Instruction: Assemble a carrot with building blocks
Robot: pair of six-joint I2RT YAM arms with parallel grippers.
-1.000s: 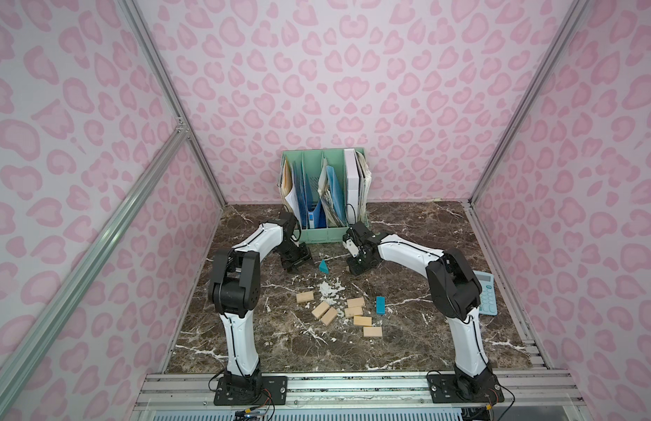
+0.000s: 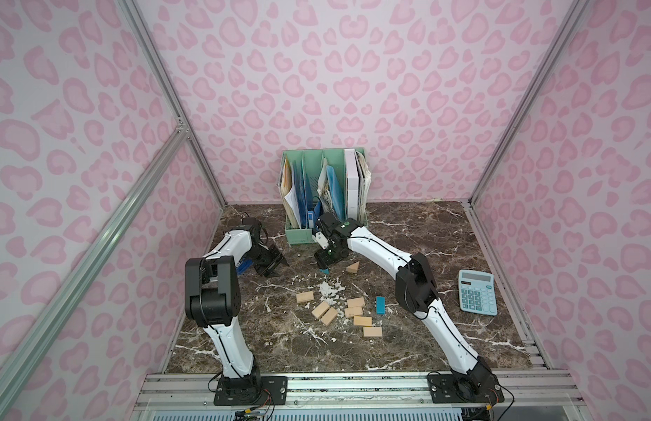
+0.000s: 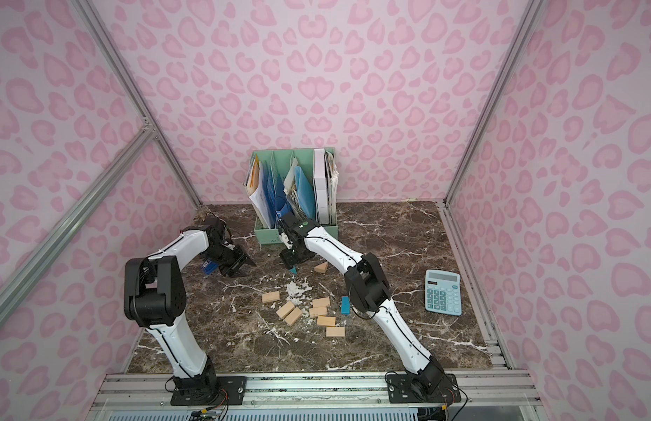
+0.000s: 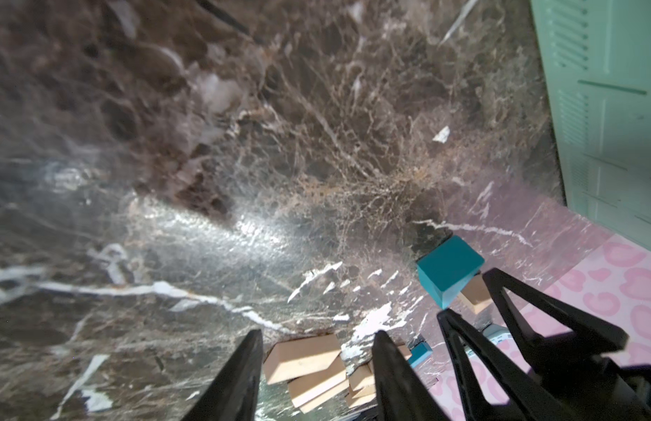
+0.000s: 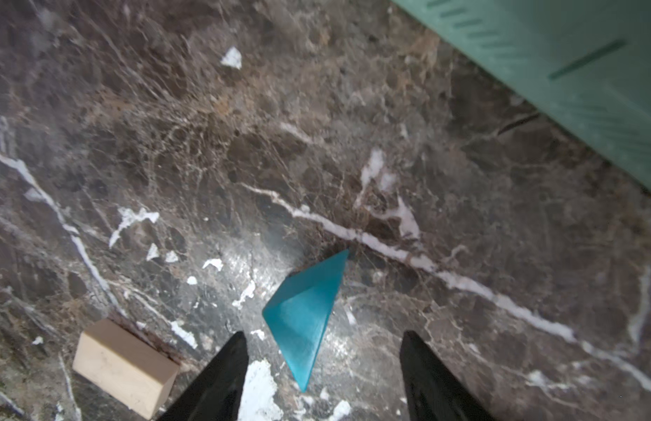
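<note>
A teal triangular block (image 5: 304,315) stands on the marble table, apart from the fingers, in the right wrist view. My right gripper is open above it, with the block showing between the fingertips. In the left wrist view the same teal block (image 4: 450,268) is close to the right gripper's dark fingers. My left gripper is open and empty, over bare table to the left. Wooden blocks (image 2: 328,316) lie loose in the table's middle. A wooden triangle (image 2: 352,267) lies right of the teal one, and a blue rectangular block (image 2: 380,305) lies flat nearer the front.
A green file holder (image 2: 301,236) full of folders stands at the back, close behind the right gripper. A calculator (image 2: 477,292) lies at the far right. Something blue (image 3: 210,267) sits beside the left arm. White marks cover the table's middle; its front is clear.
The left gripper has drawn away to the left from near the teal triangle. The right one went left from the wooden triangle to above the teal one. Blocks appear unmoved.
</note>
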